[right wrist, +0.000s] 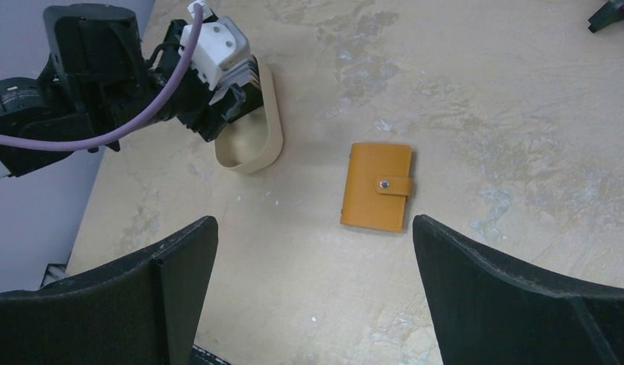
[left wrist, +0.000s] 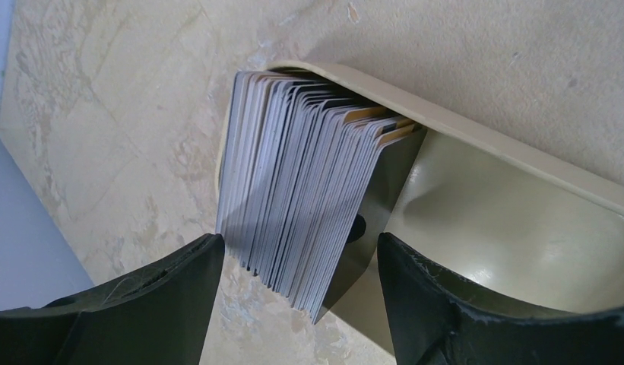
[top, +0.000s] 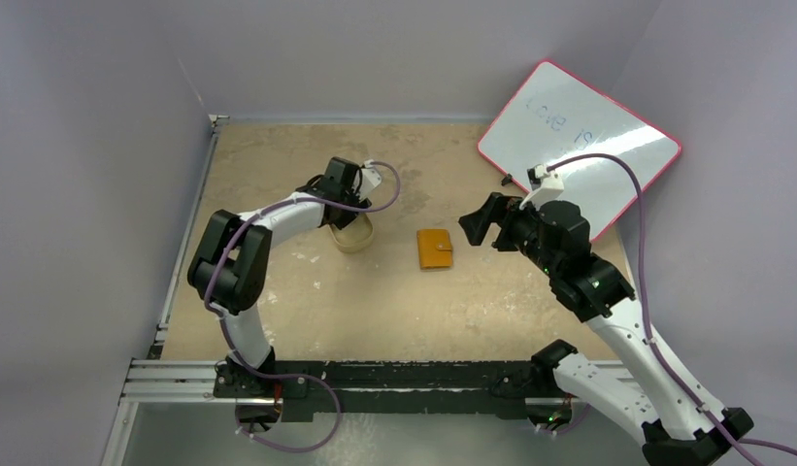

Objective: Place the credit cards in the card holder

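A thick stack of white-edged cards [left wrist: 297, 182] leans in one end of a beige oval container [left wrist: 514, 205], a dark card against its inner side. In the left wrist view, my left gripper is partly open, a finger on either side of the stack's lower part; a gap shows before the right finger. From above, the left gripper covers the cards. An orange-brown leather card holder [right wrist: 377, 186] lies flat on the table, its strap snapped shut. To its right, my right gripper [top: 480, 231] hangs open with nothing between its fingers.
A whiteboard with a red rim [top: 579, 136] lies at the back right, a small black object [top: 507, 180] by its edge. Bare table [top: 394, 311] surrounds the card holder, and the front middle is free.
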